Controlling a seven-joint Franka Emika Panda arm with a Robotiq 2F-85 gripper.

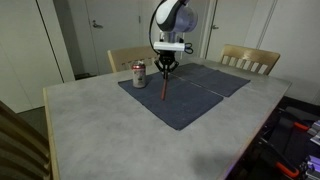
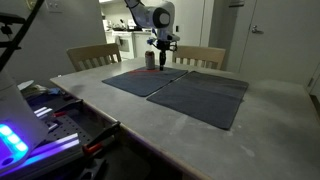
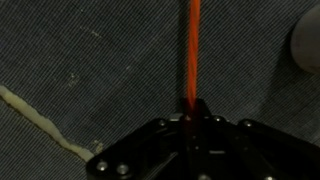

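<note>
A thin orange-red stick extends from my gripper, which is shut on its near end in the wrist view. In exterior view 1 the stick points downward below the gripper, over the dark cloth. Whether its lower tip touches the cloth I cannot tell. A can-like container stands to the left of the gripper, at the cloth's back edge. Part of that container also shows at the right edge of the wrist view.
The dark cloth lies flat on a pale table; another dark cloth lies beside it. Chairs stand around the table. The table's left and near parts are clear in exterior view 1.
</note>
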